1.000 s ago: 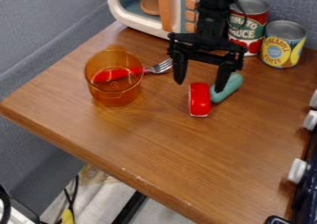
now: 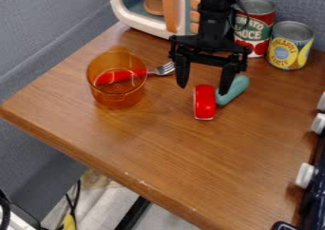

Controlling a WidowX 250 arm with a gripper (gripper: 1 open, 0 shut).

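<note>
My black gripper (image 2: pixel 203 82) hangs over the middle of the table, open, its two fingers apart above a red block (image 2: pixel 204 104) and a teal oblong object (image 2: pixel 233 89) lying beside it. I cannot tell whether anything is touched. An orange translucent cup (image 2: pixel 117 95) stands to the left, with a red-handled fork (image 2: pixel 162 68) lying at it, its tines pointing right.
A soup can (image 2: pixel 253 27) and a yellow can (image 2: pixel 290 49) stand at the back right. A toy appliance (image 2: pixel 133 6) is at the back. A dark object with white knobs (image 2: pixel 309 205) lines the right edge. The front of the table (image 2: pixel 191 167) is clear.
My gripper has shifted very slightly since a second ago; the objects on the table look unmoved.
</note>
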